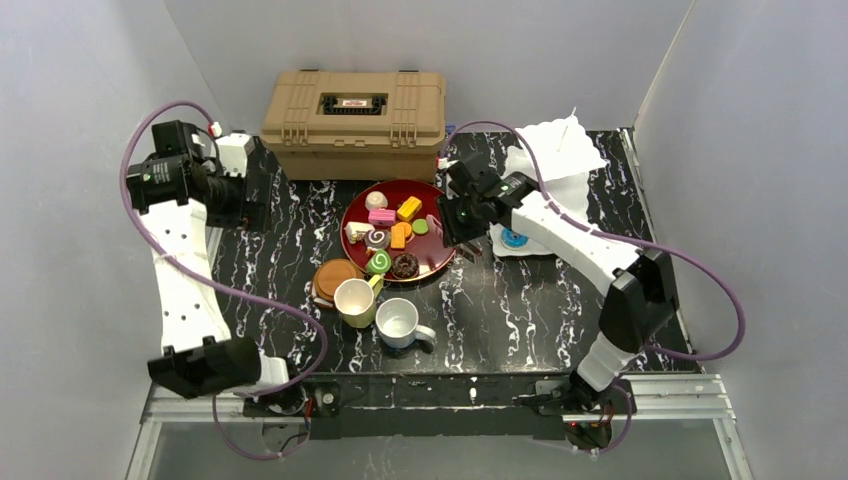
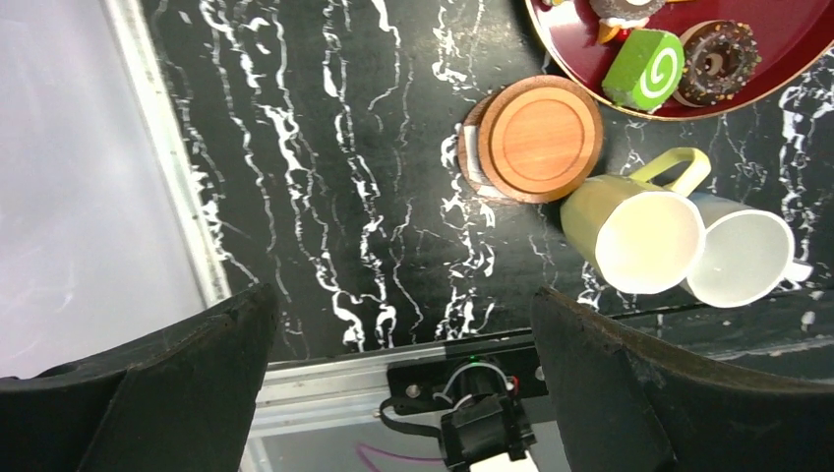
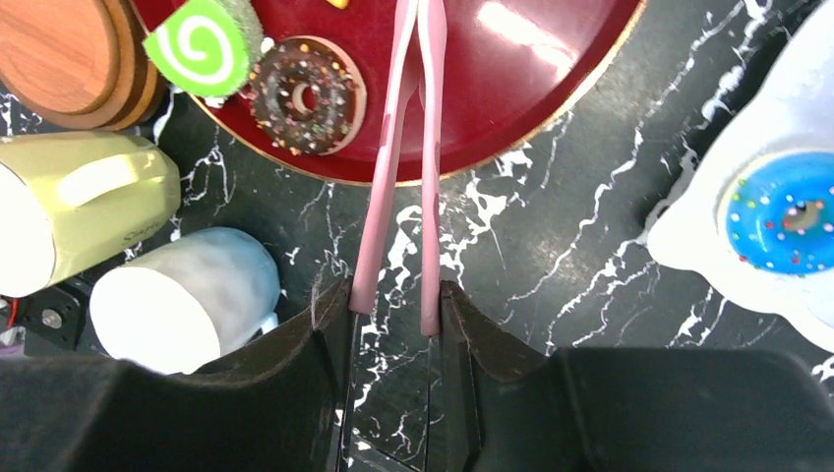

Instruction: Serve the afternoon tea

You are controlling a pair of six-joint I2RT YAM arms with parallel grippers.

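Observation:
Pink tongs (image 3: 431,167) are held by my right gripper, which is shut on their handle ends. Their arms reach over the red plate (image 3: 492,147), nearly closed, with the tips cut off by the view's top edge. On the plate are a chocolate doughnut (image 3: 307,95), a green swirl cake (image 1: 378,262), a yellow cake (image 1: 409,208), a pink cake (image 1: 381,216) and several other sweets. A blue doughnut (image 3: 787,213) lies on a white scalloped stand (image 3: 688,231) to the right. My left gripper is wide open, empty, above the table's left side.
Left of the plate's front edge are stacked wooden coasters (image 2: 546,138). Closer in stand a yellow mug (image 1: 355,302) and a pale blue-white mug (image 1: 398,323). A tan case (image 1: 355,125) blocks the back. Bare marble (image 1: 500,320) lies front right.

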